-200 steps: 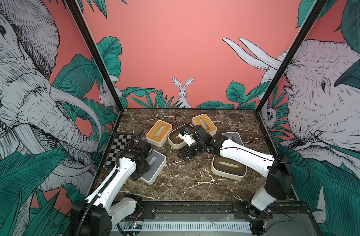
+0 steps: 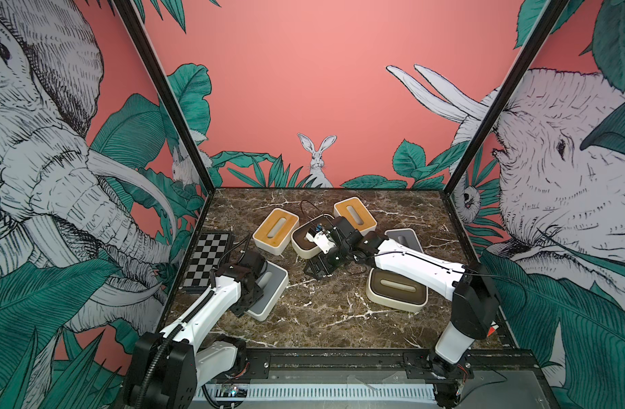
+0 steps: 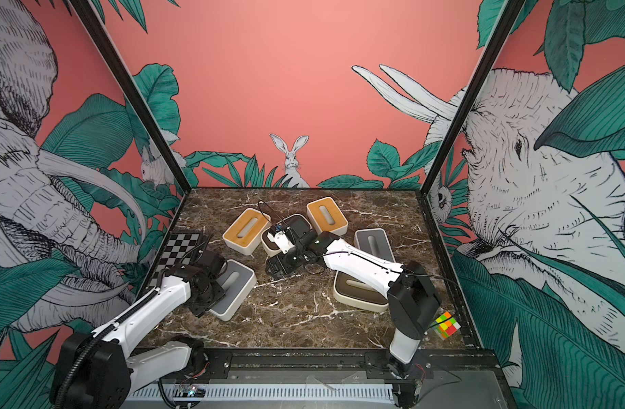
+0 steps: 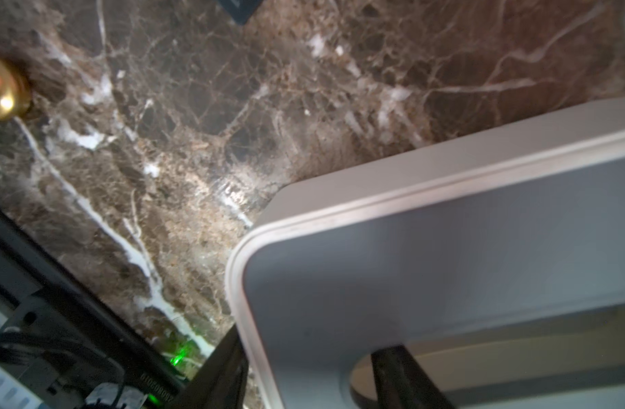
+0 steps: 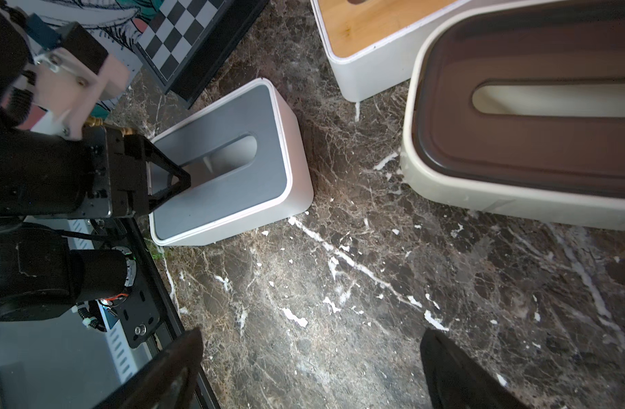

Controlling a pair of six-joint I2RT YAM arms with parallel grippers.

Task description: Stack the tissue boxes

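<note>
A white tissue box with a grey lid (image 5: 268, 173) sits on the marble table at front left. Around its near end my left gripper has its fingers parted: one finger (image 4: 220, 371) lies along the outer end wall, the other reaches the lid's slot. Over mid-table, my right gripper hangs open and empty. A brown-lidded box (image 5: 523, 156) is behind it. Two wood-lidded boxes, one at left (image 2: 277, 230) and one at right (image 2: 355, 214), stand at the back. Another brown-lidded box (image 2: 397, 289) and a grey-lidded one (image 3: 373, 242) are on the right.
A checkered board (image 2: 208, 255) lies by the left edge. At front right there is a colored cube (image 3: 446, 325). Bare marble (image 2: 326, 310) fills the front middle, and a thin cable loops near the back.
My left gripper has shifted slightly at the grey box's near end. The right arm has moved slightly left. None of the boxes has visibly moved.
</note>
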